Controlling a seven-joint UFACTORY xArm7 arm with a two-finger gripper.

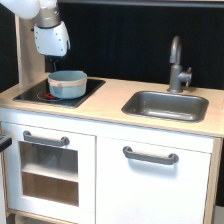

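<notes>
A light blue-grey pot [68, 88] stands upright on the black cooktop [93, 87] at the left of the toy kitchen's counter. Above the pot's back left rim hangs my gripper [50, 66], coming down from the top left corner. Its fingers look small and dark against the dark wall, so their opening and any contact with the rim cannot be made out. The pot appears to rest on the cooktop. Its far left rim lies close below the gripper.
To the right is a metal sink [166, 105] with a tall faucet [177, 66] behind it. Bare wooden counter [113, 101] lies between cooktop and sink. Below are a cabinet door [150, 180] and an oven door [48, 165], both with grey handles.
</notes>
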